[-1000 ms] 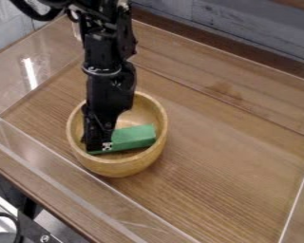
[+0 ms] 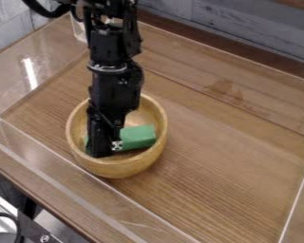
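Observation:
A round tan wooden bowl [image 2: 122,165] sits on the wooden table at the left of centre. In it lies a green block [image 2: 136,138], partly covered at its left by my black gripper [image 2: 102,143], which reaches down into the bowl. The gripper looks shut; whether anything is between its fingertips is hidden against the dark parts and the block.
Bare wooden tabletop [image 2: 231,152] fills the right and the back. A white strip runs along the left edge, with a dark cable [image 2: 5,220] at the lower left corner. A low wall stands at the back right.
The gripper has moved slightly to the right in the bowl, and the green block shows less to the right of the gripper.

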